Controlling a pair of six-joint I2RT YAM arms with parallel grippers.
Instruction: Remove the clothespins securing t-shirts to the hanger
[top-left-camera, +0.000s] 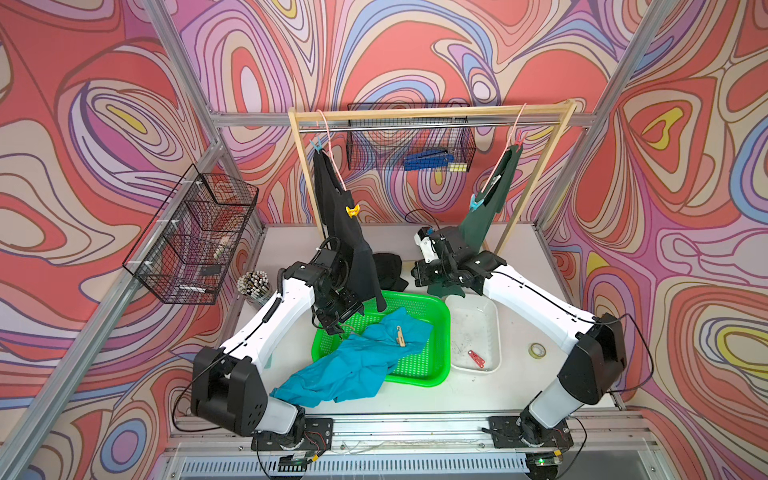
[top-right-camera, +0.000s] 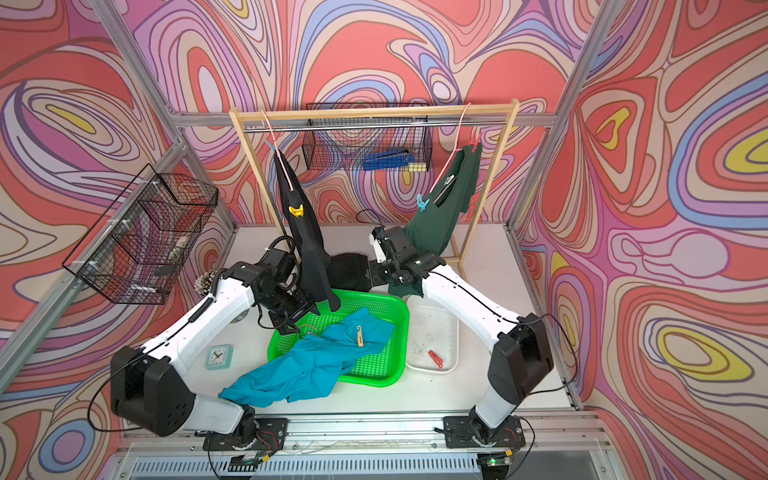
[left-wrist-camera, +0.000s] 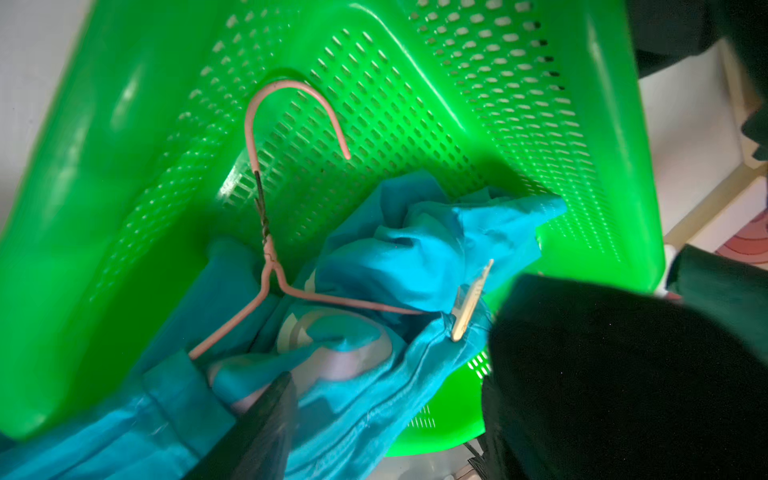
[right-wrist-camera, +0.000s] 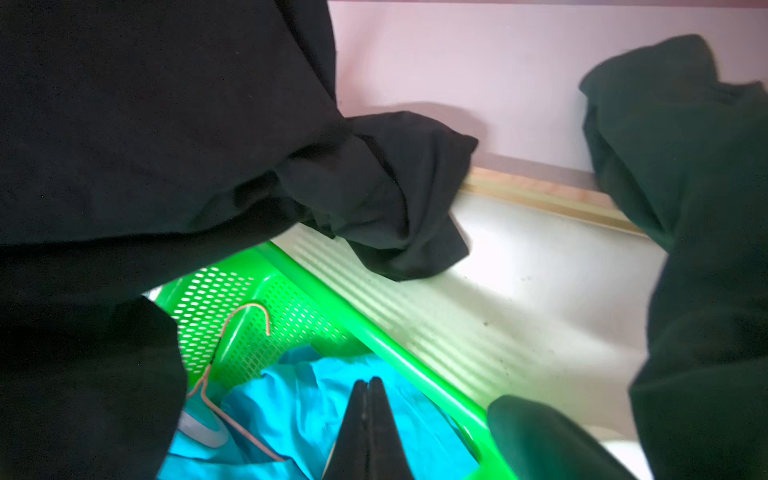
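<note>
A blue t-shirt (left-wrist-camera: 400, 264) lies crumpled in the green basket (left-wrist-camera: 448, 104) and over its front edge. Its pink hanger (left-wrist-camera: 344, 301) is on top, with a wooden clothespin (left-wrist-camera: 472, 300) clipped at one end. Above the basket's left part, my left gripper has its fingers apart, empty. My right gripper is shut, nothing visible between its tips, raised near the green shirt (top-left-camera: 480, 228). That shirt hangs with a light blue clothespin (top-left-camera: 476, 201) and a red one (top-left-camera: 518, 146). The black shirt (top-left-camera: 352, 240) carries a yellow clothespin (top-left-camera: 353, 210) and a blue one (top-left-camera: 319, 145).
A wooden rack (top-left-camera: 432, 113) spans the back. The white tray (top-left-camera: 496, 320), holding a red clothespin (top-left-camera: 477, 358), stands right of the basket. A tape roll (top-left-camera: 537, 350) lies farther right. Hanging black cloth (left-wrist-camera: 616, 376) crowds the left gripper's side.
</note>
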